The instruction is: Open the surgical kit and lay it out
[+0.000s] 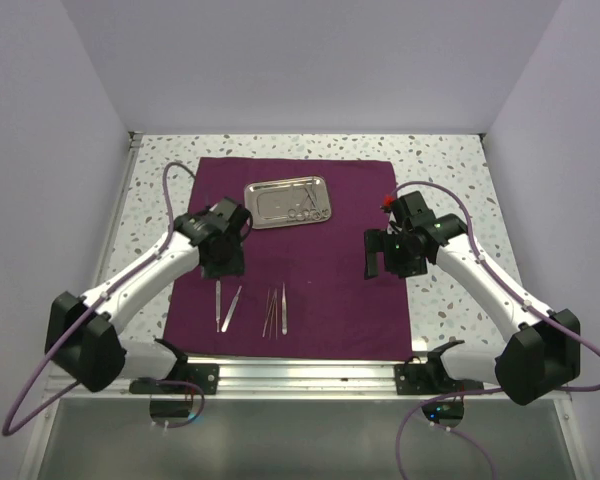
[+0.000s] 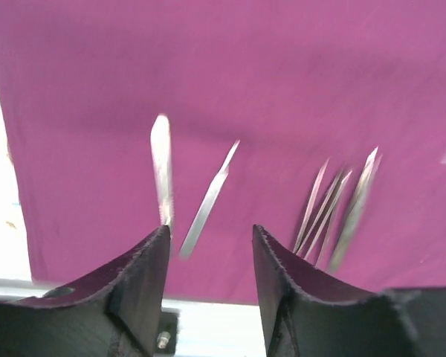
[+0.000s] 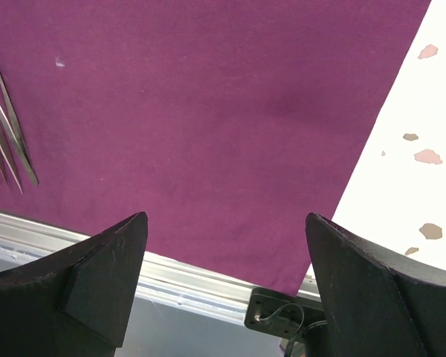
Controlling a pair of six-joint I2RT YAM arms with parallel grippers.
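A metal tray stands at the back of the purple cloth, with several scissor-like tools inside it. Toward the front left of the cloth lie two scalpel-like tools, a straight one and a slanted one. To their right, several slim tweezers rest in a group. My left gripper is open above the cloth, nothing between its fingers, with the two scalpel-like tools below it in the left wrist view. Over the cloth's right side, my right gripper is open and empty.
A speckled tabletop borders the cloth. The metal rail runs along its front edge. Bare cloth fills the middle and right, apart from the tweezers.
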